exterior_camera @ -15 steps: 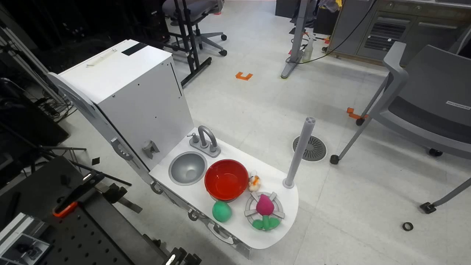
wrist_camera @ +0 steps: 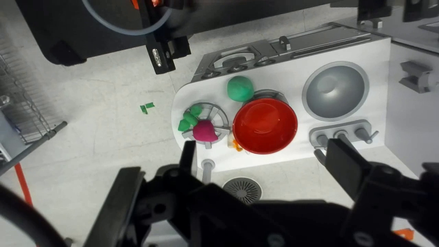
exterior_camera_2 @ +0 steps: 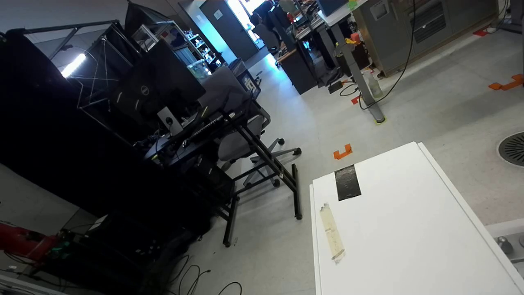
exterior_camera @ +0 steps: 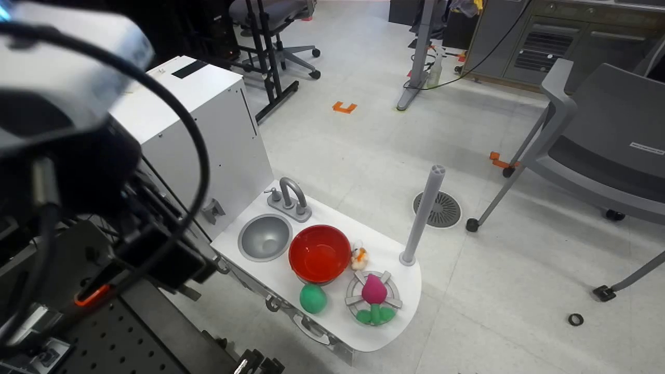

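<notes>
High over the white toy kitchen counter, my gripper is open with nothing between its fingers, blurred and dark in the wrist view. Below it a red bowl (wrist_camera: 265,125) sits on the counter beside the grey sink (wrist_camera: 335,91); the bowl is empty. A green ball (wrist_camera: 240,89) lies close to the bowl on the cabinet's handle side. On the grey burner (wrist_camera: 216,114) rests a magenta plush (wrist_camera: 204,131) with green leaves (wrist_camera: 191,117). A small white and orange toy (exterior_camera: 359,256) lies against the bowl, partly hidden in the wrist view.
Grey faucet (exterior_camera: 291,199) stands behind the sink, and a tall white cabinet (exterior_camera: 224,149) walls off that end. An upright grey post (exterior_camera: 424,215) rises at the counter's rounded end. Bare floor surrounds the kitchen's far side.
In exterior view 1 my arm has come into the left side, covering part of the white cabinet and the dark table. The bowl, ball and toys have not moved.
</notes>
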